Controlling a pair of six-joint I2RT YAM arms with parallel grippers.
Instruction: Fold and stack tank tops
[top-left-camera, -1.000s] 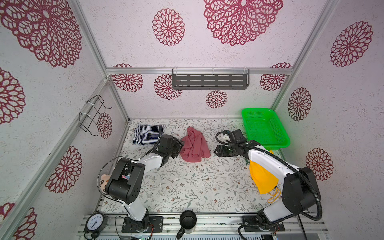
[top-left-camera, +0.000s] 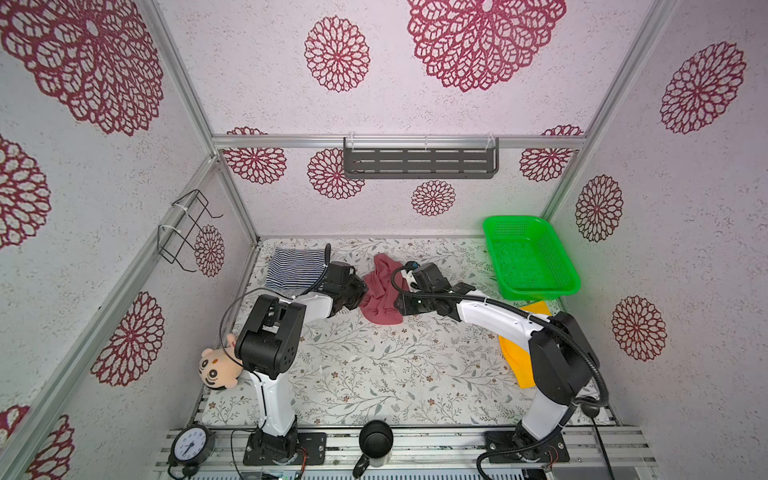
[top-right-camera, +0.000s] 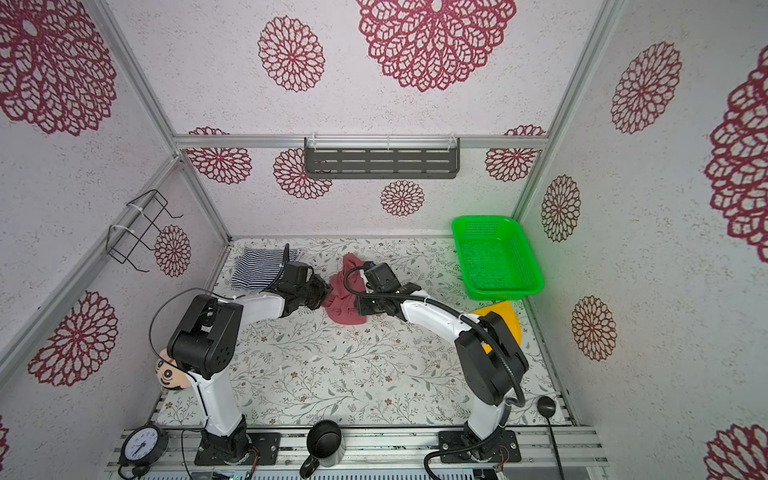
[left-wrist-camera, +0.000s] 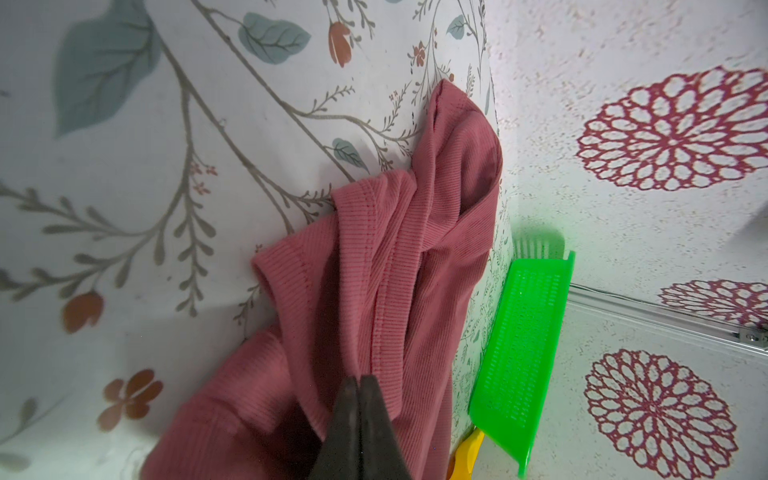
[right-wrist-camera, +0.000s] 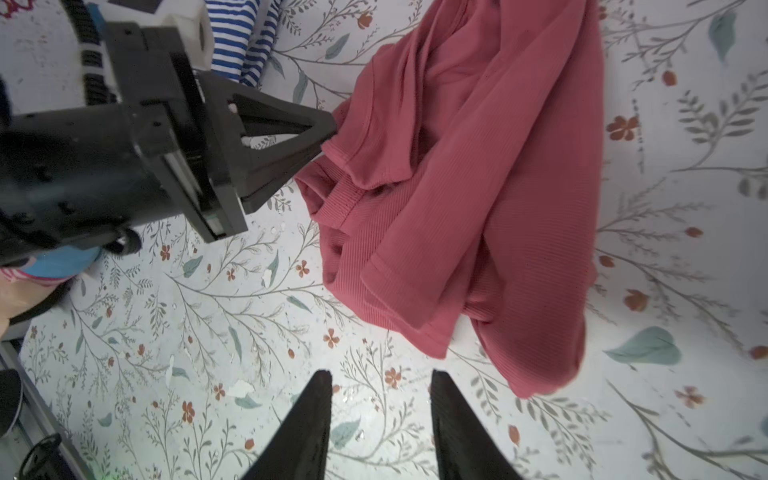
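Note:
A crumpled pink ribbed tank top (top-left-camera: 382, 312) lies in loose folds mid-table. A striped navy-and-white cloth (top-left-camera: 289, 268) lies flat at the back left. My left gripper is shut at the pink top's left side, its tips against the fabric in the left wrist view; whether cloth is between them is not visible. My right gripper is part open over the pink top's right side, fingertips apart with nothing between them, just short of the fabric's near edge in its wrist view.
A green basket (top-left-camera: 572, 281) stands at the back right, with a yellow cloth (top-left-camera: 518, 360) below it. A plush toy (top-left-camera: 216, 369) sits at the front left; a black mug (top-left-camera: 375, 440) is on the front rail. The front middle of the table is clear.
My right gripper has moved left from beside the basket to over the pink top. My left arm rose slightly a second ago and has hardly moved since.

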